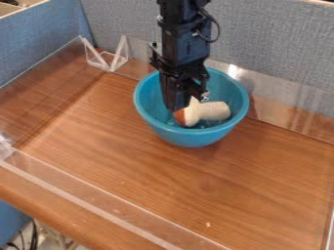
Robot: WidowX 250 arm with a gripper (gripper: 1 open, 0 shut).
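Note:
A black robot gripper [182,98] hangs over the blue bowl [152,114] at the middle back of the wooden table. Its fingertips are at the bowl's upper interior, beside a pale cylindrical object with an orange end [206,110] lying in the bowl. The fingers are dark and overlap, so whether they are open or touch the object is unclear.
A clear plastic bracket [105,56] stands at the back left near the padded side wall. The wooden table [131,186] is clear at left, front and right, with a clear strip along the front edge.

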